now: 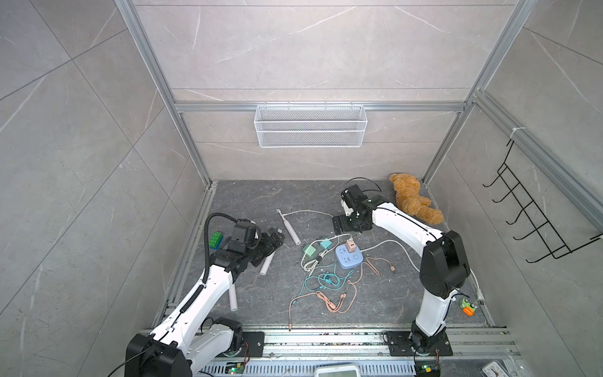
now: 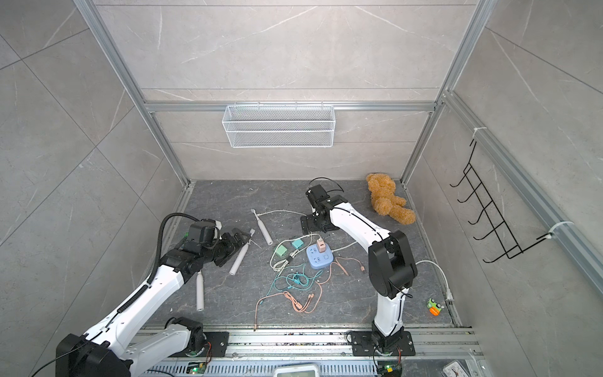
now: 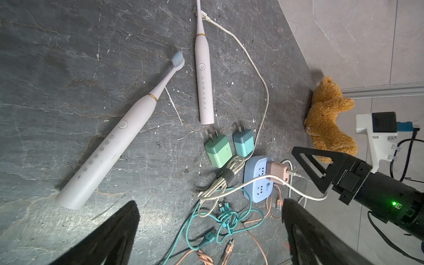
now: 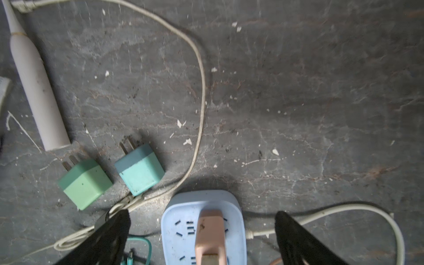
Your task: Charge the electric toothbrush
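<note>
Three white toothbrushes lie on the dark table: one (image 3: 110, 148) below my left gripper (image 1: 276, 240), one (image 3: 204, 84) farther back, and one (image 1: 233, 297) near the left arm. One end of a white cable (image 3: 240, 44) reaches the farther brush's neck. A blue power strip (image 1: 349, 256) bears a pink adapter, and a white plug (image 3: 295, 174) meets the adapter's side in the left wrist view. Empty and open, my right gripper (image 1: 339, 225) hangs behind the strip. My left gripper is open too, holding nothing.
Green (image 4: 86, 183) and teal (image 4: 140, 170) adapters lie left of the strip. Tangled teal (image 1: 326, 279) and orange (image 1: 329, 305) cables spread in front. A teddy bear (image 1: 414, 199) sits back right. Behind the strip, the table's back middle is mostly clear.
</note>
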